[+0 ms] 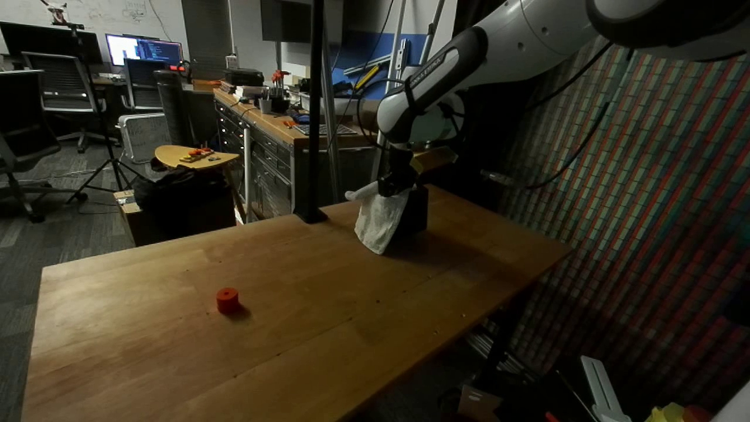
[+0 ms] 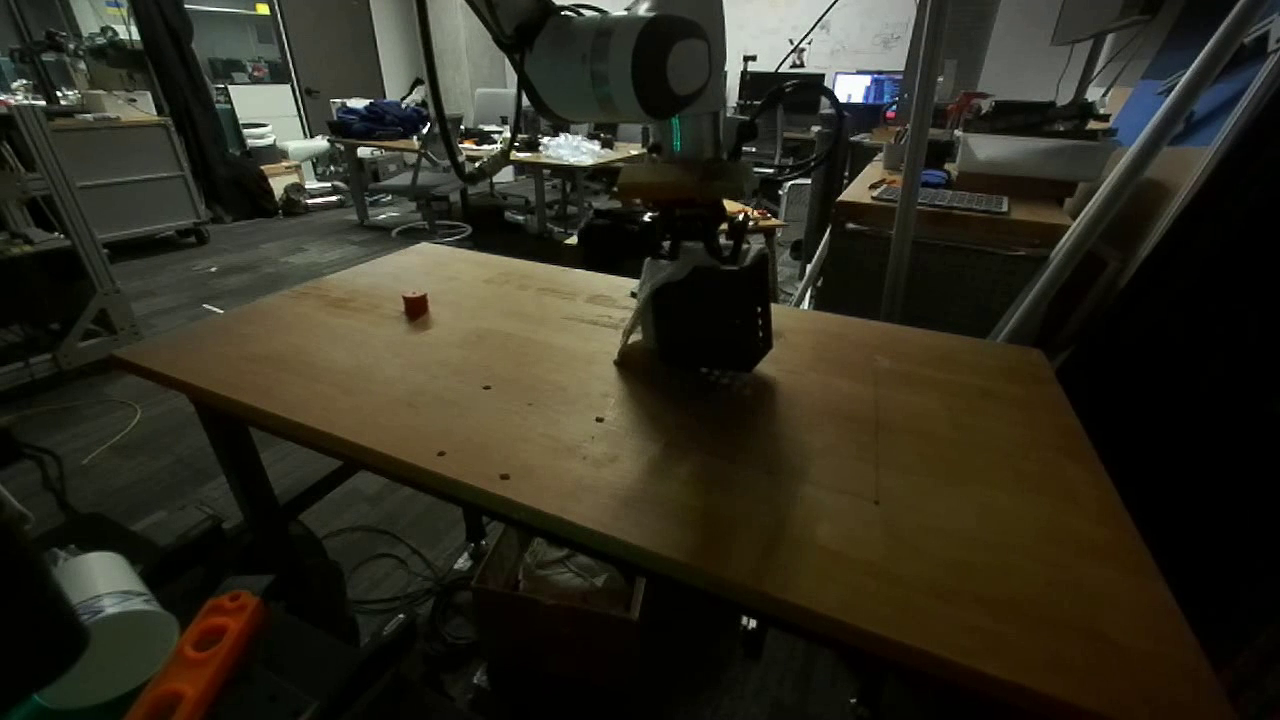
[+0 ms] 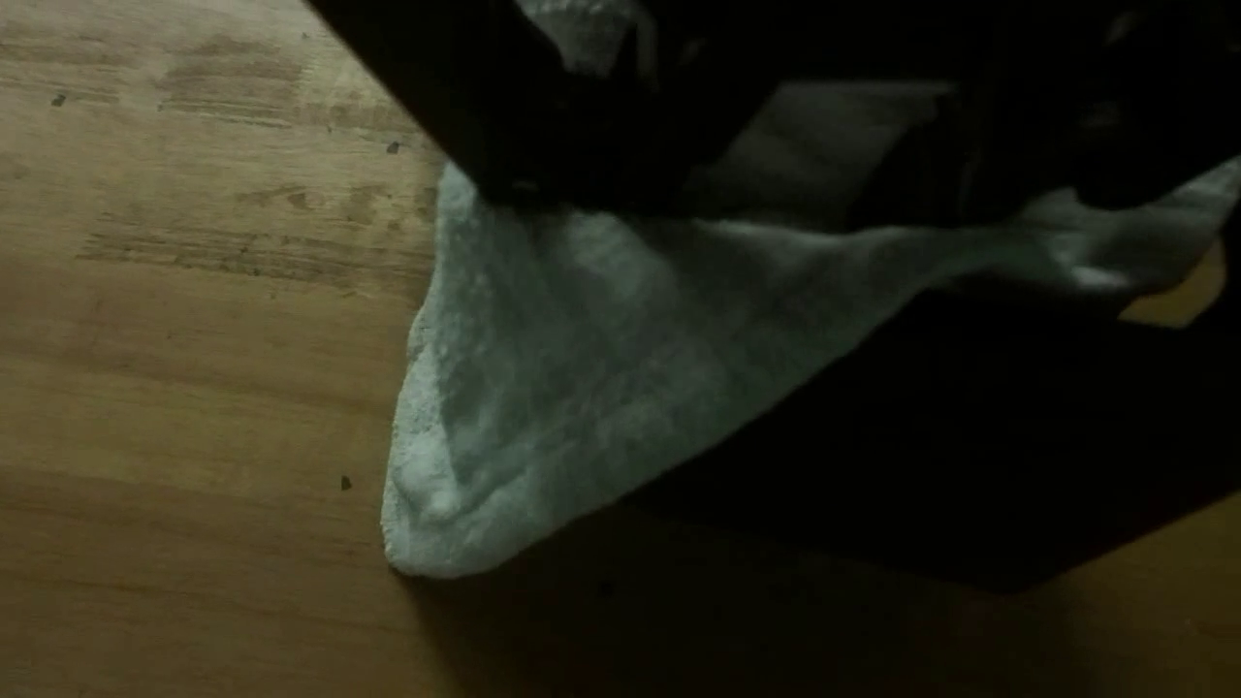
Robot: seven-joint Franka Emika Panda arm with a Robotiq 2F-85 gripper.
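Observation:
A white cloth [image 1: 379, 219] hangs over the left side of a black box-like object [image 2: 710, 314] on the table. In the wrist view the cloth [image 3: 582, 372] spreads below the dark gripper parts, one corner reaching down to the wood. My gripper [image 1: 398, 184] is at the cloth's upper edge, right over the black object. Deep shadow and the cloth hide the fingertips, so whether they pinch the fabric cannot be made out.
A small red cylinder [image 1: 228, 300] stands alone on the wooden table [image 1: 302, 295]. Much of the tabletop is bare. A black upright post [image 1: 314, 140] rises at the table's back edge.

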